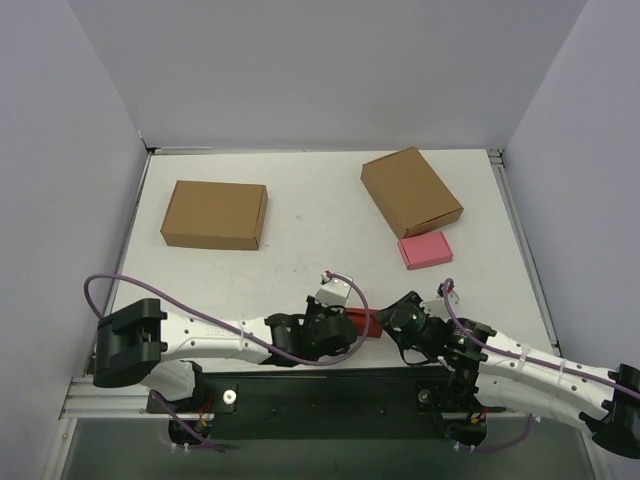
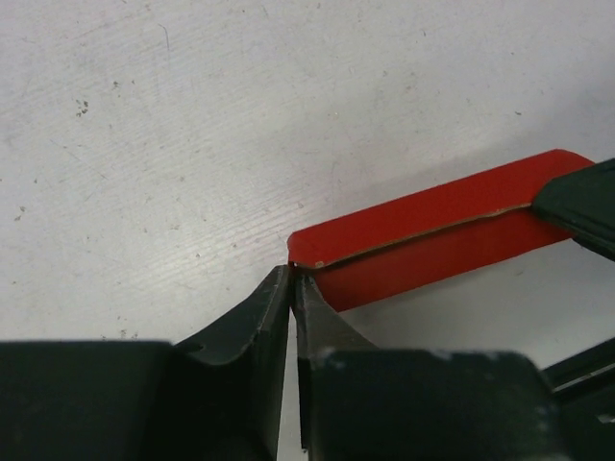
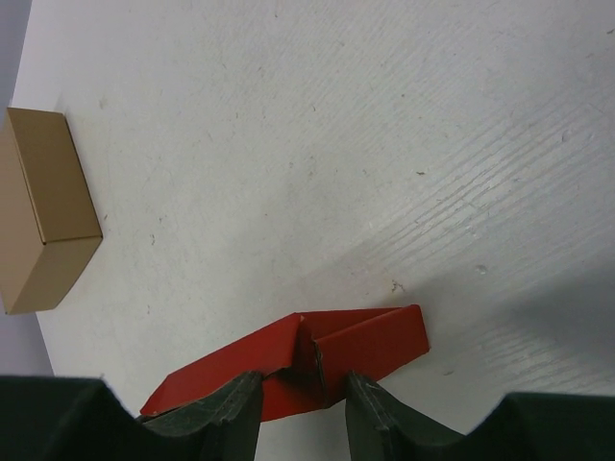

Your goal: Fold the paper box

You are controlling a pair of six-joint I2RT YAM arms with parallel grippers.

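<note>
The red paper box (image 1: 369, 322) lies at the table's front edge between the two grippers, its flaps partly folded. In the left wrist view my left gripper has its fingertips close together at the box's near end (image 2: 423, 226); whether they pinch it is unclear. My right gripper has its fingertips apart at the box, one on each side of a folded corner flap (image 3: 370, 341), with red card visible between them.
Two brown boxes (image 1: 213, 215) (image 1: 410, 192) lie toward the back, with a pink box (image 1: 425, 250) beside the right one. The middle of the white table is clear.
</note>
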